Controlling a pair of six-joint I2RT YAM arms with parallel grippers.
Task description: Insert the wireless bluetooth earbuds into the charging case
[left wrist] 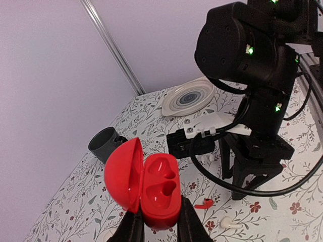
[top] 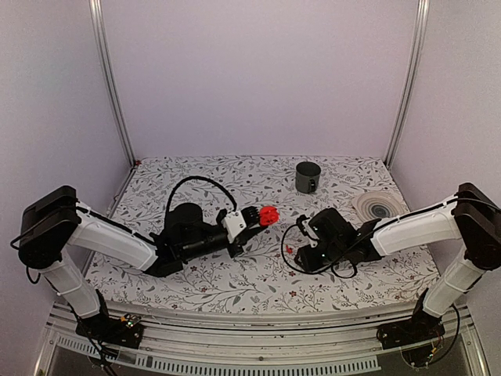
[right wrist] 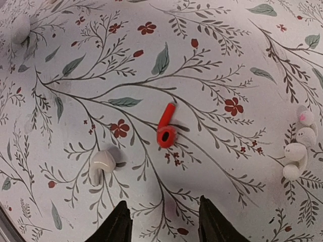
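Observation:
My left gripper is shut on a red charging case [left wrist: 161, 194], held above the table. Its lid stands open, and two hollows in it look empty. A red earbud [right wrist: 166, 136] lies on the table in the right wrist view, stem pointing away from my right gripper. That gripper is open, its fingers [right wrist: 118, 222] spread apart and nothing between them. To the left of the red earbud rests a white earbud; the left wrist view shows the white earbud [left wrist: 230, 223] nearer the camera than the red one [left wrist: 206, 203].
At the back are a dark grey mug [top: 308, 178] and a round plate [top: 379, 205]. A lumpy white piece [right wrist: 300, 146] lies at the right of the right wrist view, a white round object [right wrist: 20, 28] at upper left. Flowered cloth around the red earbud is clear.

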